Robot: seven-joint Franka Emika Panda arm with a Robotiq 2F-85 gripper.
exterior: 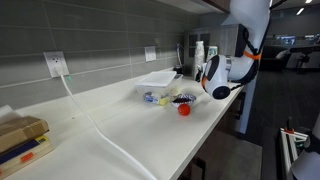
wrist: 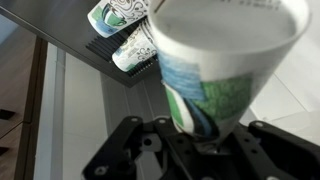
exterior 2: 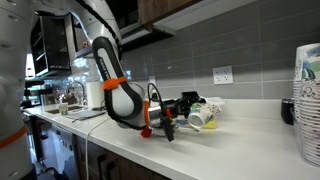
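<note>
A paper cup (wrist: 215, 75) with a white rim and a blue and green print fills much of the wrist view. My gripper is shut on it, black fingers around its lower part. Exterior view 2 shows the same pale cup (exterior 2: 203, 112) held tilted above the counter, beside the black gripper (exterior 2: 188, 100). In exterior view 1 the gripper (exterior: 207, 72) is over the counter's far right end; the cup is hard to make out there.
Tall stacks of paper cups (exterior 2: 308, 110) stand at the counter's end. On the counter (exterior: 120, 130) lie a red ball (exterior: 184, 111), a dark patterned item (exterior: 183, 98) and a white box (exterior: 158, 79). The near stretch of counter is largely clear.
</note>
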